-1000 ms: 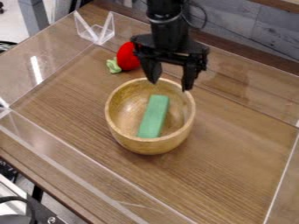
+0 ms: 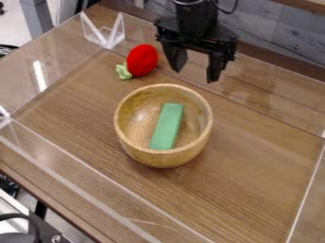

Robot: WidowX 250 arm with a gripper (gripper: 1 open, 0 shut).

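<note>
A wooden oval bowl (image 2: pixel 162 149) sits in the middle of the table, holding a green rectangular block (image 2: pixel 166 126). Above and behind it hangs my black gripper (image 2: pixel 197 62), open, its fingers pointing down with nothing seen between them. A red round object (image 2: pixel 143 59) with a small green piece (image 2: pixel 124 72) at its lower left lies to the left of the gripper, behind the bowl.
A clear plastic item (image 2: pixel 103 28) stands at the back left. A ledge or wall (image 2: pixel 279 33) runs along the back right. The right side and front of the wooden table (image 2: pixel 260 152) are bare.
My gripper has moved back and up, away from over the bowl, uncovering the table behind it. The bowl, block and red object look unmoved.
</note>
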